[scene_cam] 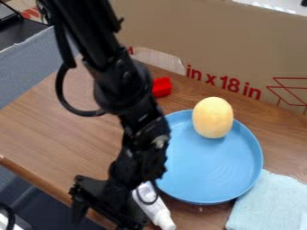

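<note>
My black gripper (106, 210) is low at the front of the wooden table, open, its fingertips partly cut off by the bottom of the view. Just right of it a white tube (156, 208) lies on the table, partly hidden by the gripper. A blue plate (210, 175) holds a yellow ball-shaped object (214, 117) near its back. A red object (161, 86) lies behind my arm, partly hidden by it.
A pale blue cloth (270, 202) lies at the front right. A cardboard box (240, 49) stands along the back. The wooden table's left part (48, 126) is clear, with a dark gap beyond its front-left edge.
</note>
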